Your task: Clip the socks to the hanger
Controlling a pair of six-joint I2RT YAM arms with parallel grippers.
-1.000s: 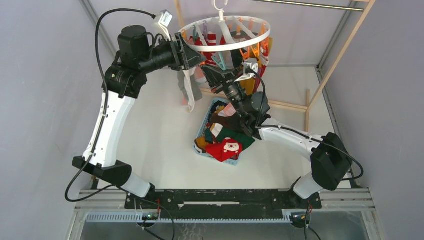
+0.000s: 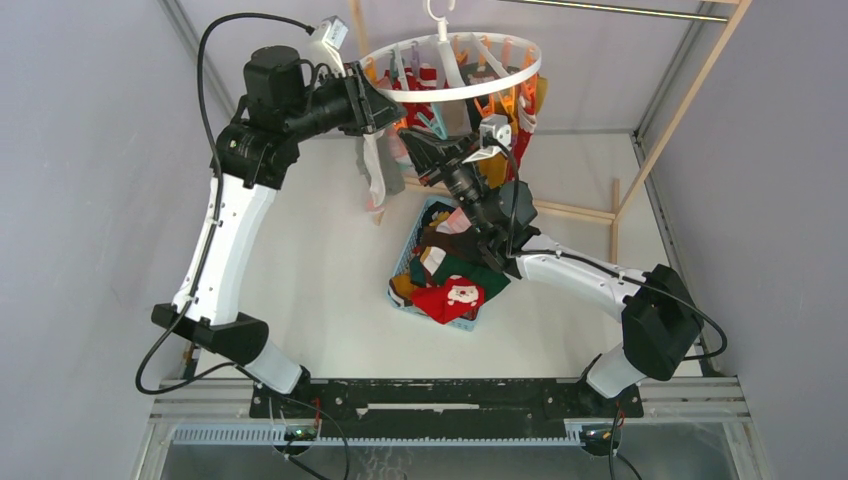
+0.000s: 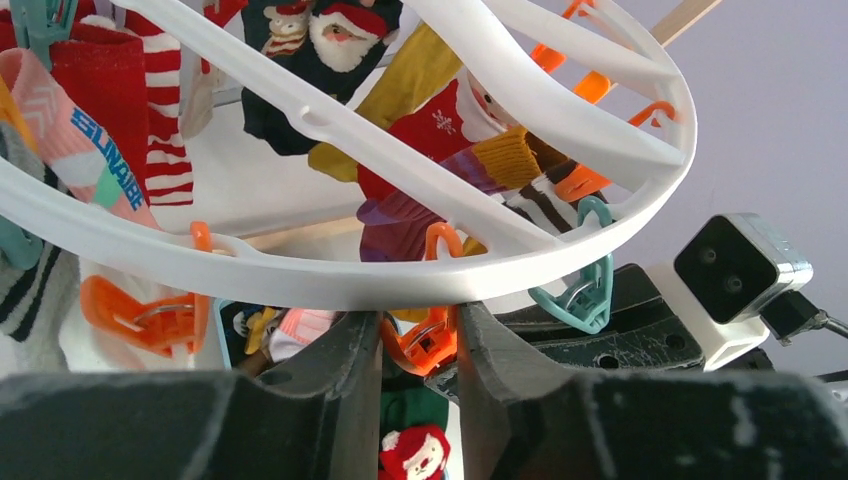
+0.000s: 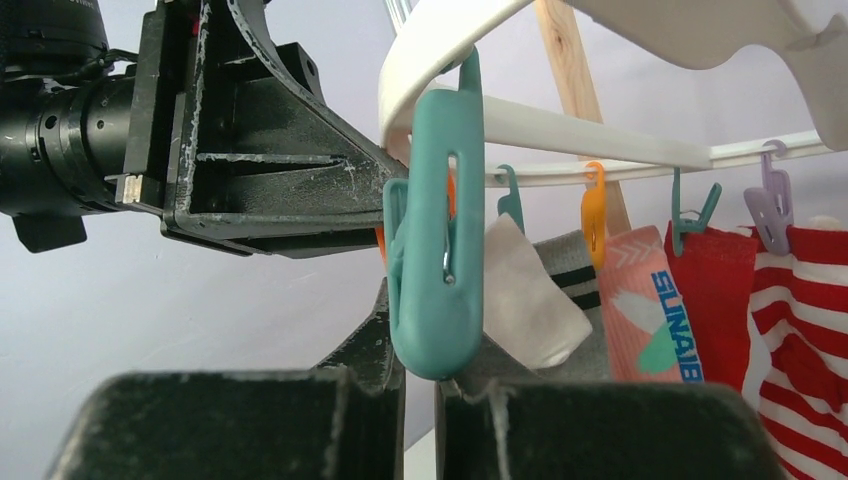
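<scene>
A white round hanger [image 2: 460,93] carries several clips along its rim. My left gripper is at the front rim, its two fingers on either side of an orange clip [image 3: 432,345]; whether they press on it cannot be told. Close to that clip, from the right, comes my right gripper. Its fingers are nearly together; what lies between the tips is hidden behind a teal clip [image 4: 436,230] hanging in front of them. Several socks hang from other clips, among them a red one [image 4: 712,295] and a pink one [image 4: 645,290].
Below the hanger stands a blue basket [image 2: 407,247] full of loose socks, a red Santa sock [image 2: 450,298] on top. Wooden poles [image 2: 695,100] frame the right side. Both arms crowd the front rim; the white table [image 2: 315,290] is bare around the basket.
My left gripper has shifted slightly at the rim. The white sock hanging beneath it has swung left and back. My right gripper has barely moved.
</scene>
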